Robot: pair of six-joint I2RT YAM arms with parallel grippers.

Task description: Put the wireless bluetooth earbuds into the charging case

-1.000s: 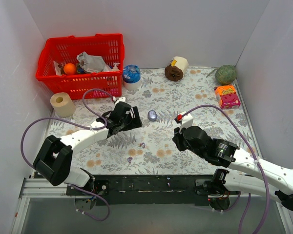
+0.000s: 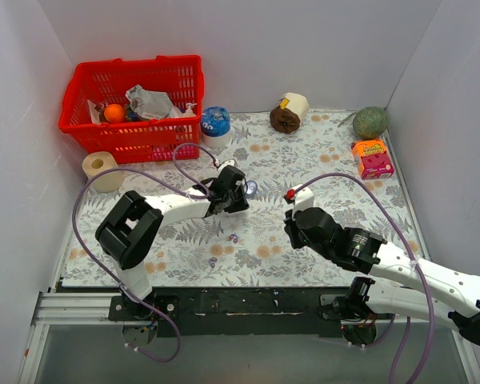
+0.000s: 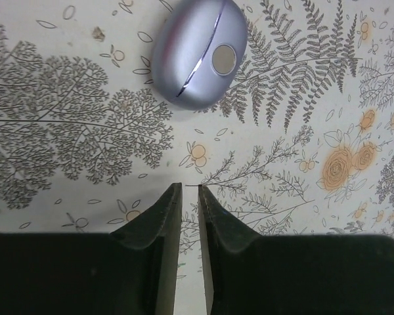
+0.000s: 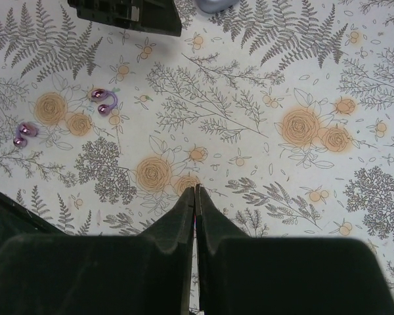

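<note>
The closed, silvery-lilac charging case (image 2: 250,189) lies on the patterned tabletop just beyond my left gripper (image 2: 240,206). From the left wrist, the case (image 3: 200,56) is ahead of the fingertips, apart from them. Only a narrow gap parts the left fingers, and I see nothing held there. Two shiny purple earbuds, one (image 4: 104,102) nearer the left gripper and another (image 4: 24,134) farther off, lie loose on the surface. My right gripper (image 2: 290,230) hovers to the right of both earbuds, its fingertips together and nothing visible between them.
At the back left stands a red basket (image 2: 132,136) of items, with a paper roll (image 2: 102,171) and a blue-topped container (image 2: 216,126) close by. A snack box (image 2: 373,159) and green melon (image 2: 370,122) sit at the right. The table's centre is mostly clear.
My left gripper has moved right and slightly forward, up beside the case, and its fingers have drawn together from wide apart. Case, earbuds and right arm look unmoved.
</note>
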